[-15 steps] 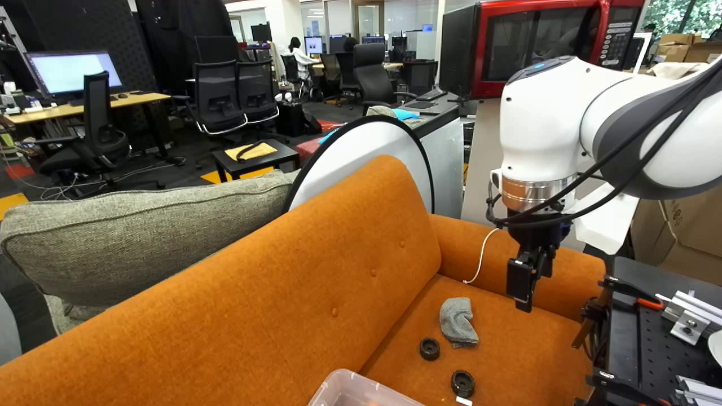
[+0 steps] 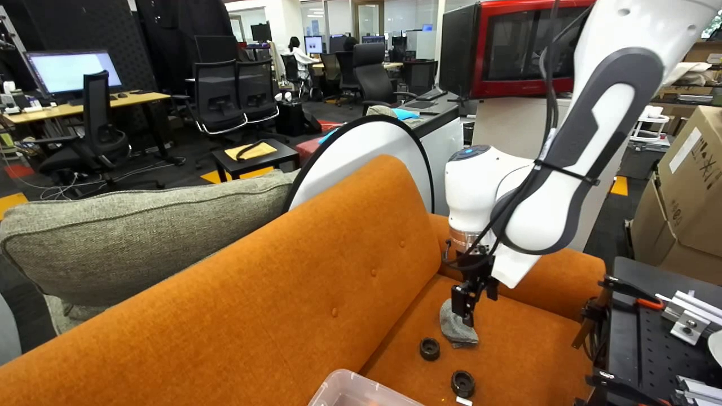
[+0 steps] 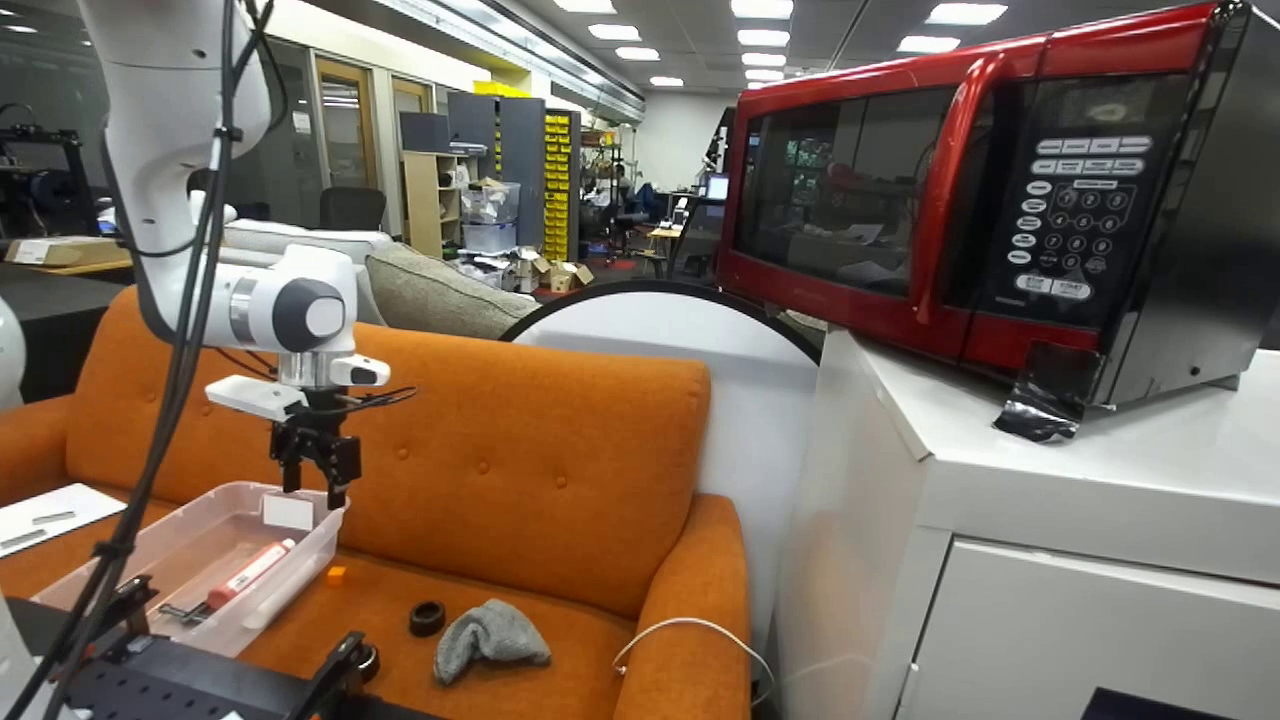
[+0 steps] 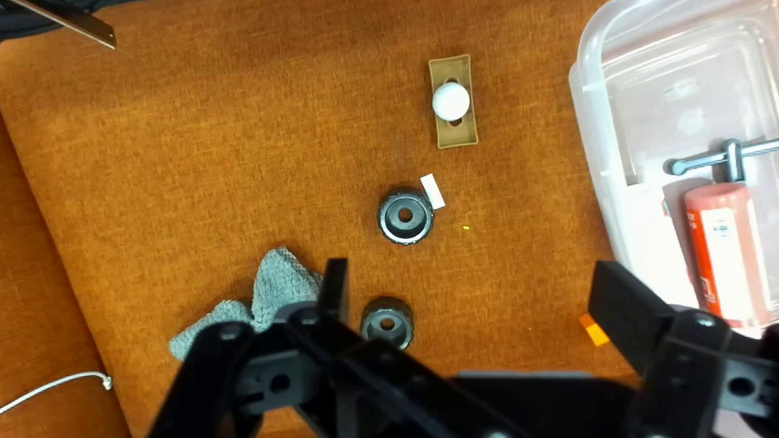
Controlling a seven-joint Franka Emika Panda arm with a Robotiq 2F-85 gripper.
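Note:
My gripper stands open above the orange sofa seat, its two fingers wide apart and nothing between them in the wrist view. Below lie a crumpled grey cloth [image 4: 281,285], partly covered by the left finger, and two black wheels, one [image 4: 405,216] in the open and another [image 4: 387,321] partly hidden by the gripper. A clear plastic bin [image 4: 595,146] is at the right, holding a red-and-white tube [image 4: 723,255] and a metal tool [image 4: 733,157]. In exterior view 2 the gripper [image 3: 314,490] overlaps the bin's back corner; in exterior view 1 it overlaps the cloth.
A tan holder [image 4: 456,139] with a white ball [image 4: 451,101] and a small white strip [image 4: 433,191] lie on the seat. An orange block [image 4: 593,329] is beside the bin. The backrest [image 3: 516,444] rises behind; a black rack [image 2: 663,352] stands in front. Upper-left seat is clear.
In exterior view 1 the arm and gripper have swung left and look smaller, now in front of the grey cloth. The cloth and wheels have not moved.

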